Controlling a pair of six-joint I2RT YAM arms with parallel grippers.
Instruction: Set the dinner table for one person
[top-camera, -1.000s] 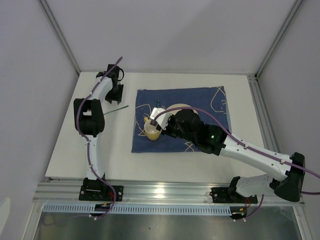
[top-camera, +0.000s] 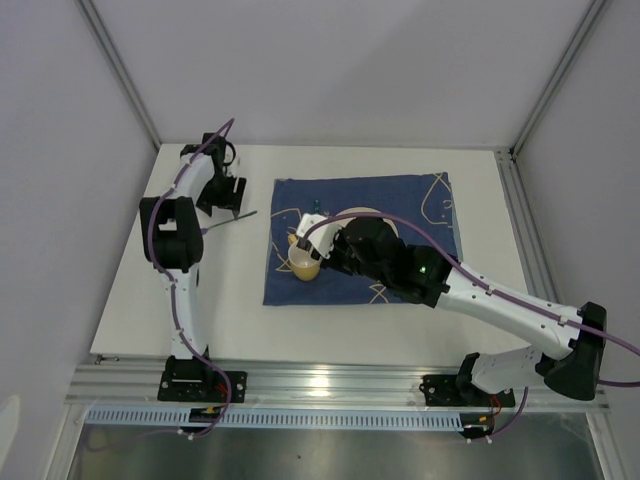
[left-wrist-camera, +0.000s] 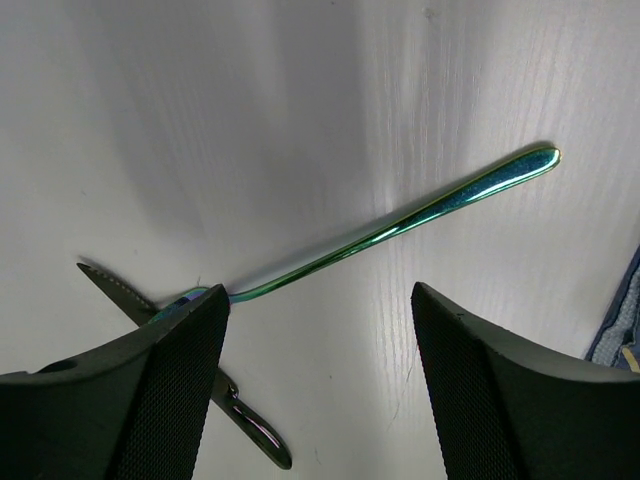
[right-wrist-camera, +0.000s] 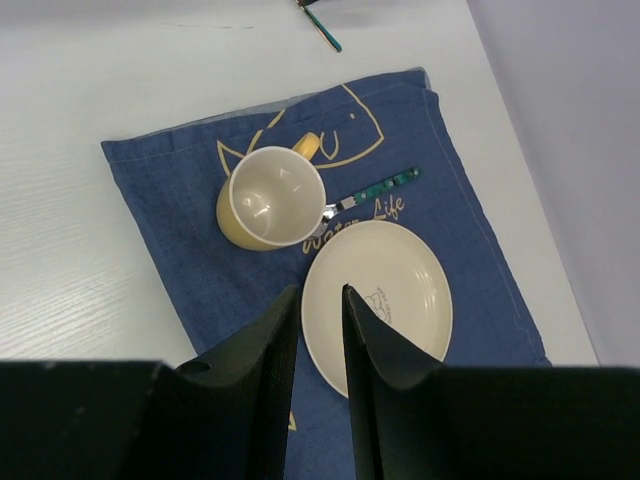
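My left gripper hangs open over the white table at the left, above a green iridescent utensil (left-wrist-camera: 460, 195), whose head is behind a finger, and a dark knife (left-wrist-camera: 255, 425), partly hidden. My right gripper is over the blue placemat (right-wrist-camera: 180, 230), its fingertips close together with a narrow gap, nothing visible between them. Below it lie a cream plate (right-wrist-camera: 385, 280), a mug (right-wrist-camera: 255, 205) with yellow handle beside it, and a utensil with a green handle (right-wrist-camera: 385, 187) behind the mug.
The right arm (top-camera: 500, 305) spans the front right of the table (top-camera: 490, 200). Bare table surrounds the placemat at front and back. Walls enclose the sides and back.
My left arm has shifted a little toward the left and slightly toward the front. The right arm has barely moved; the objects on the placemat look unchanged.
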